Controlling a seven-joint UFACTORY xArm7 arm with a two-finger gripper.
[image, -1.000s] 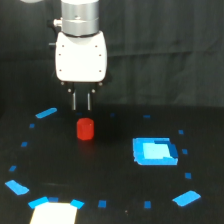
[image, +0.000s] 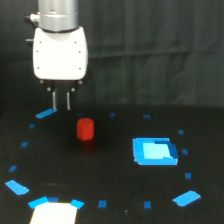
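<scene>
A small red object (image: 85, 129), looking like a short cylinder, stands on the dark table left of the middle. My gripper (image: 62, 101) hangs from the white arm (image: 61, 55) at the upper left. Its two thin fingers point down with a gap between them, and nothing shows in that gap. In the picture, the fingertips are above and to the left of the red object, apart from it. Their height over the table cannot be judged well from this single view.
A white square with a blue border (image: 138, 151) lies at the right. Small blue marks dot the dark table, with larger blue strips near its edges. At the bottom left is a bright white patch (image: 52, 214) edged in blue. The middle of the table is clear.
The arm and gripper have moved left, from above the red object to its left side. The red object and the blue-bordered square have stayed where they were.
</scene>
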